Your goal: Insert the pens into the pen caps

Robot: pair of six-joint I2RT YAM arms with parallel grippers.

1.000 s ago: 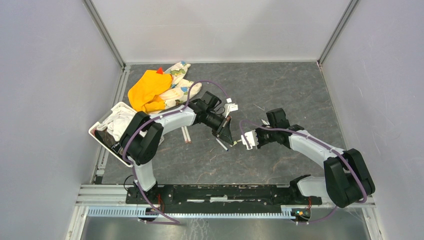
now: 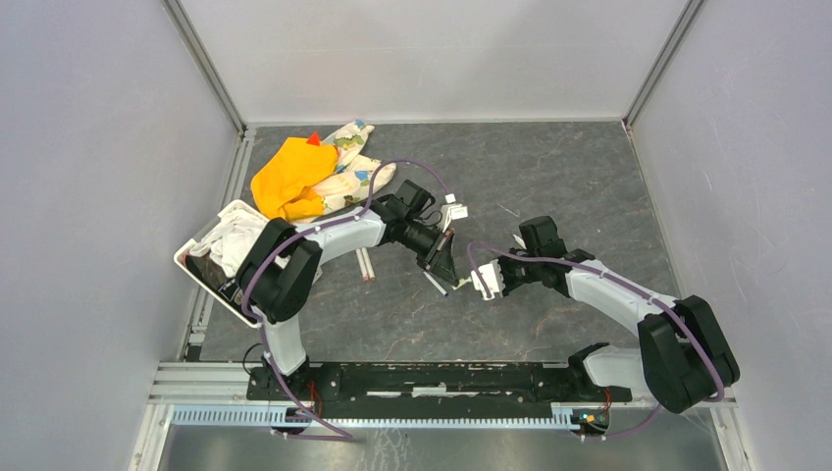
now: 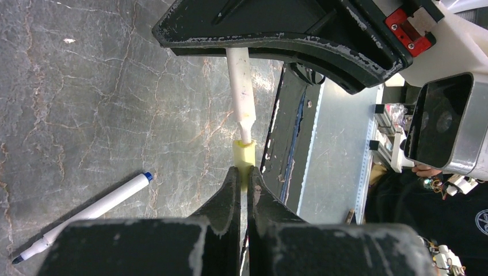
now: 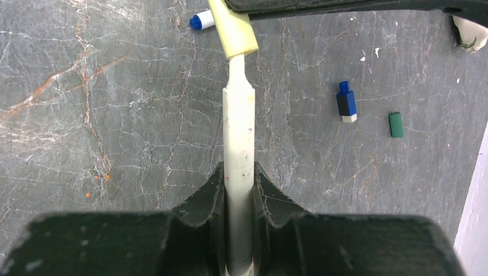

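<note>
My left gripper is shut on a pale yellow pen cap (image 3: 244, 155), held above the table. My right gripper is shut on a white pen (image 4: 239, 121), whose narrow tip end sits at the mouth of the cap, lined up with it; how deep it goes is unclear. In the top view the two grippers meet near the centre. A white pen with blue ends (image 3: 103, 204) lies on the table beside and below them.
Two pale sticks (image 2: 365, 265) lie left of centre. A white bin (image 2: 186, 257) and coloured cloths (image 2: 294, 177) occupy the left side. Small blue (image 4: 347, 103) and green (image 4: 395, 125) pieces lie on the table. The back right is clear.
My right arm has shifted very slightly toward the front of the table. The left arm looks unmoved.
</note>
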